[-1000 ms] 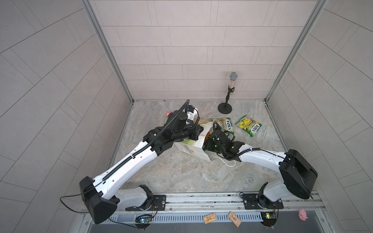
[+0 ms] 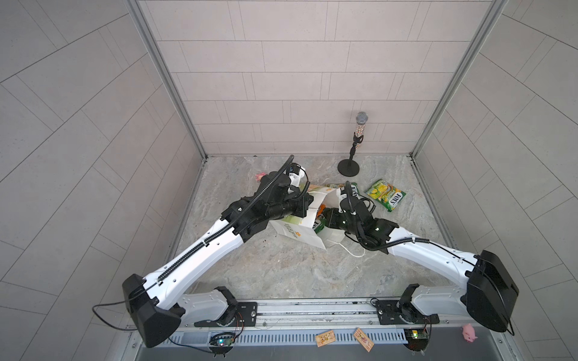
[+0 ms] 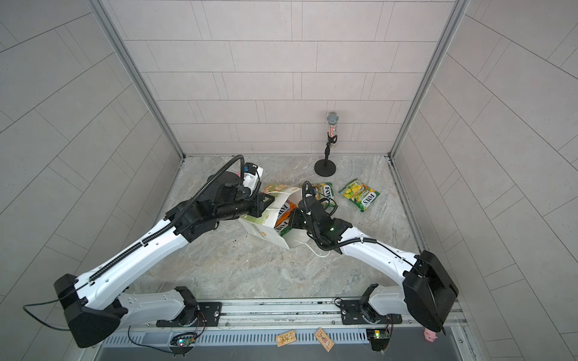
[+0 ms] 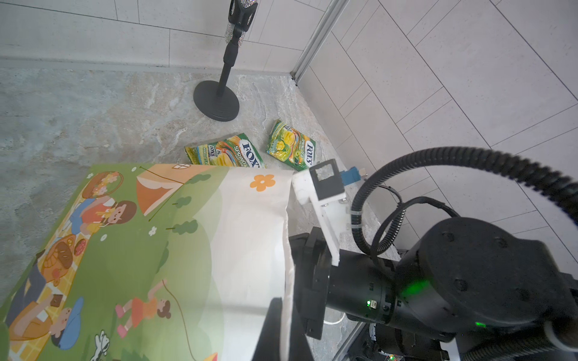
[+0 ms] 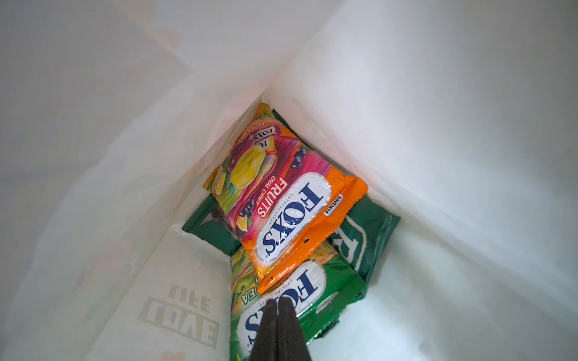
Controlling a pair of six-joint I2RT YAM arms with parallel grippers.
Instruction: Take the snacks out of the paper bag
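Observation:
The paper bag (image 3: 265, 231) lies on its side with its mouth facing right. My left gripper is shut on the bag's rim. In the right wrist view, an orange fruit candy packet (image 5: 289, 198) lies on top of a green candy packet (image 5: 337, 288), with a dark green packet (image 5: 367, 231) beneath them. My right gripper points into the bag's mouth, its fingers together with nothing between them. The green packet is outside the fingertips. Two yellow-green candy packets, one at the far right (image 2: 386, 195) and one nearer the bag (image 3: 324, 193), rest on the table.
A microphone on a round-based stand (image 2: 348, 166) stands at the back, behind the packets. A white bag handle (image 2: 355, 252) loops out onto the table at the front. The front of the table (image 2: 271, 270) is otherwise clear.
The fingers of my right gripper closed inside the paper bag without catching any of the candy packets. My right gripper has moved to the right. The packets stay inside. The left arm has hardly moved.

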